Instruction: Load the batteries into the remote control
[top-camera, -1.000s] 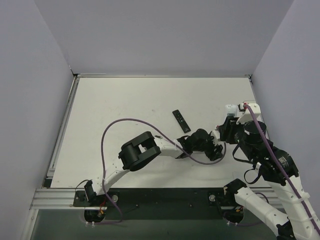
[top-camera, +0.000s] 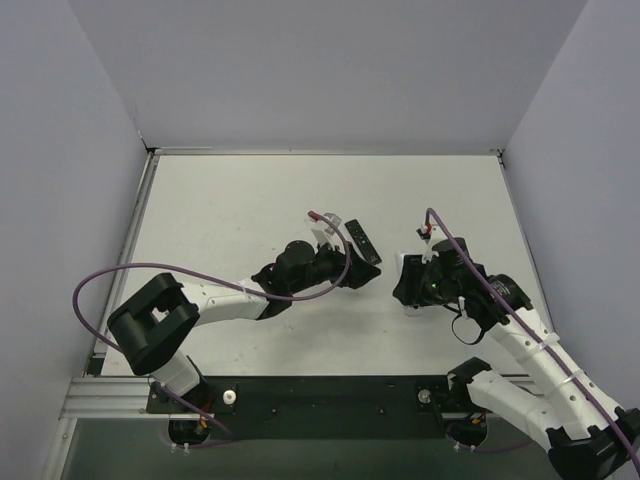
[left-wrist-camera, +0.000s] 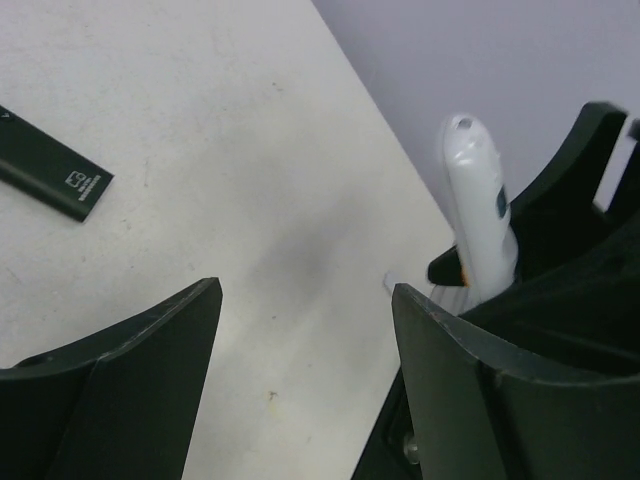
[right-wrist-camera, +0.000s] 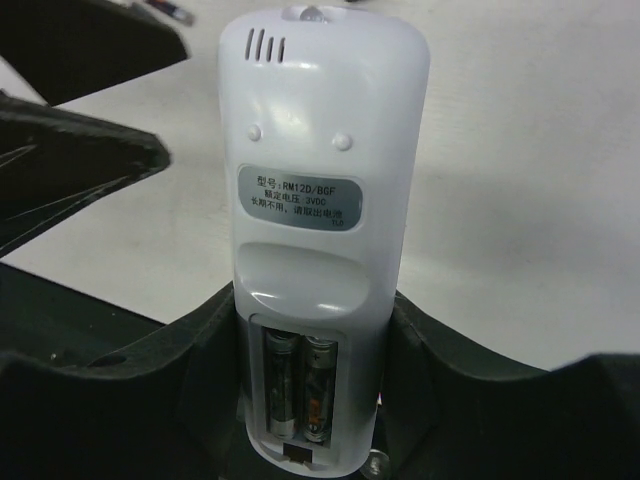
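Observation:
A white remote control (right-wrist-camera: 320, 150) is held back-up in my right gripper, which is shut on it; its battery bay shows two cylindrical batteries (right-wrist-camera: 318, 390) lying side by side, with no cover over them. In the left wrist view the remote's white body (left-wrist-camera: 478, 210) appears at the right. My left gripper is open with empty space between its fingers, a short way to the left of the remote in the top view.
A flat black bar (left-wrist-camera: 45, 165), perhaps a battery cover or another remote, lies on the white table (top-camera: 220, 200) near the centre. The left and back of the table are clear. The table's front edge borders a dark strip.
Both arms have moved left in the top view. The left arm has drawn back toward the black bar, and the right arm has brought the remote leftward toward the middle.

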